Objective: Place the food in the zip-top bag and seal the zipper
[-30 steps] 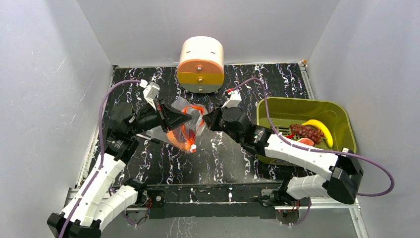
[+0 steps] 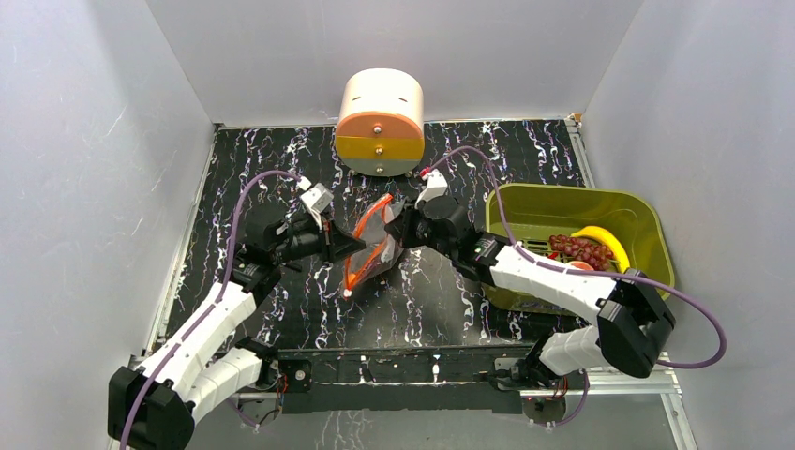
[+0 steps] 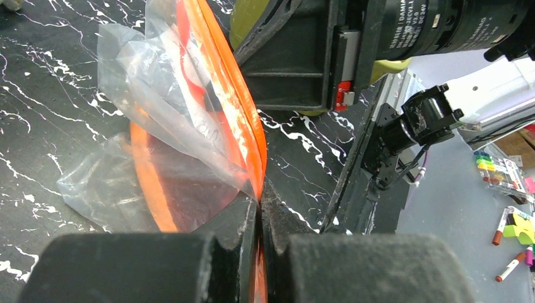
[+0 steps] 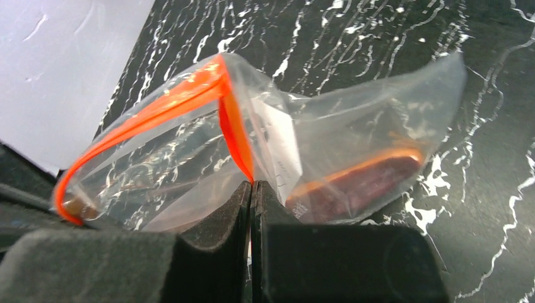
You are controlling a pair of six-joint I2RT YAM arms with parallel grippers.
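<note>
A clear zip bag [image 2: 375, 255] with an orange zipper strip hangs between the two grippers, low over the marbled table. My left gripper [image 2: 359, 244] is shut on its left side; in the left wrist view the orange-edged plastic [image 3: 243, 126] runs down between the fingertips. From the other side my right gripper [image 2: 394, 231] is shut on the opposite edge, with the orange strip [image 4: 232, 126] entering its fingertips in the right wrist view. The bag's mouth gapes between them. Inside the plastic a dark reddish, orange-edged shape [image 4: 359, 183] shows blurrily.
At the right, an olive-green bin [image 2: 527, 195] holds a banana [image 2: 605, 244], grapes [image 2: 583, 249] and other food. A striped drum-shaped object [image 2: 380, 122] stands at the back. The table's front middle is clear.
The left arm has swung right and turned, and the bag has shifted from beneath it to between the grippers, its mouth spread. The right arm has moved slightly.
</note>
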